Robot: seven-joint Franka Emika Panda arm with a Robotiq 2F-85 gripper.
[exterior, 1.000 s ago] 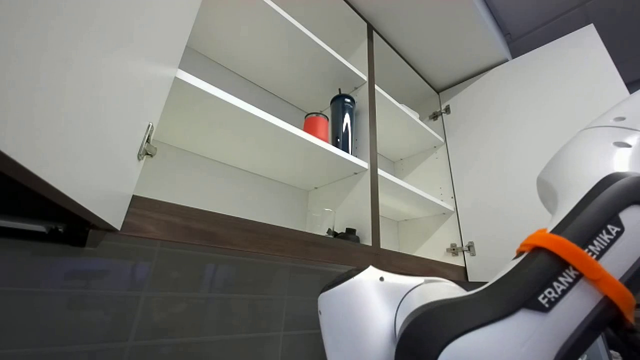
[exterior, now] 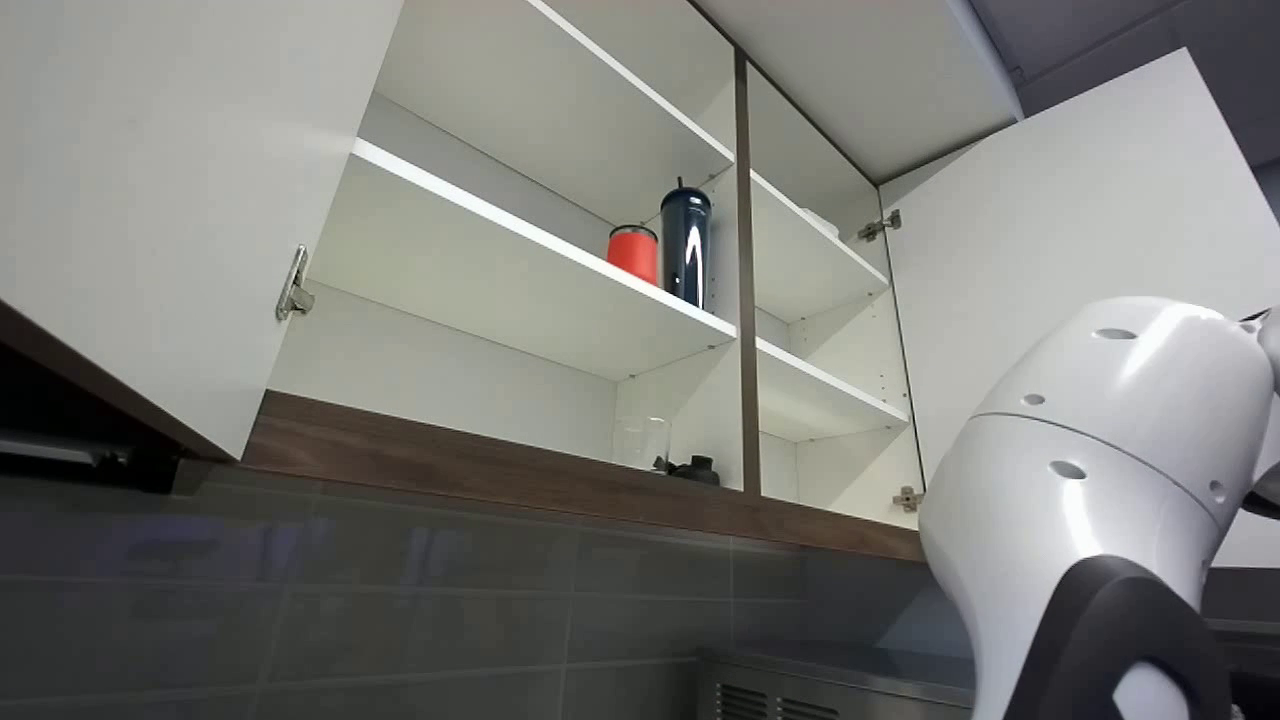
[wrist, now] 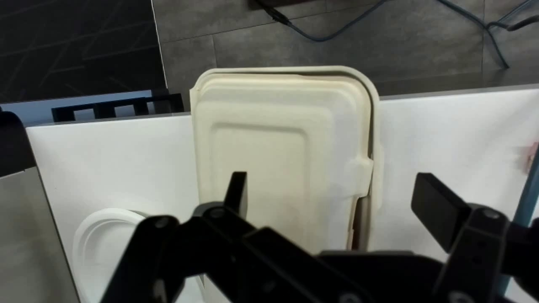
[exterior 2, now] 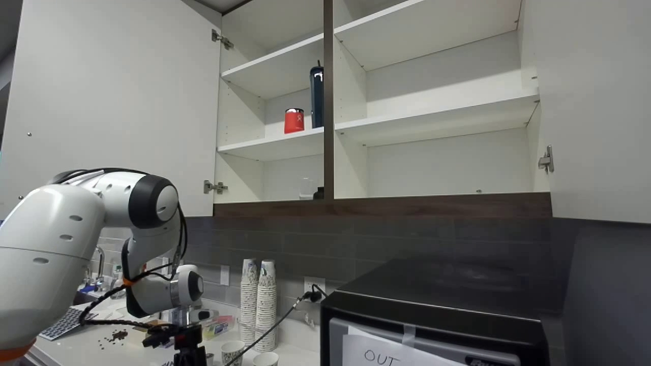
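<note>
In the wrist view my gripper is open, its black fingers [wrist: 439, 209] wide apart with nothing held between them. Below it a cream takeout container [wrist: 257, 151] lies closed on a white counter [wrist: 151, 151], partly covered by the gripper's body. To its left, a white round dish or lid [wrist: 106, 242] is partly hidden behind the gripper. In the open wall cabinet, a red tumbler [exterior: 633, 252] stands beside a tall dark blue tumbler [exterior: 687, 246] on the middle shelf. At the lower edge of exterior view 2, the gripper [exterior 2: 189, 351] hangs over the counter, its fingertips out of frame.
Both cabinet doors stand open, including the left door [exterior 2: 122, 103] in exterior view 2. Stacked paper cups [exterior 2: 266, 305] and a black microwave [exterior 2: 439, 299] occupy the counter to the gripper's right. A clear glass [exterior: 642, 442] and a black item [exterior: 696, 470] sit at the cabinet's bottom.
In exterior view 1 my arm has swung to the right and changed its pose; its forearm no longer covers the lower middle. The cabinet and tumblers have stayed put.
</note>
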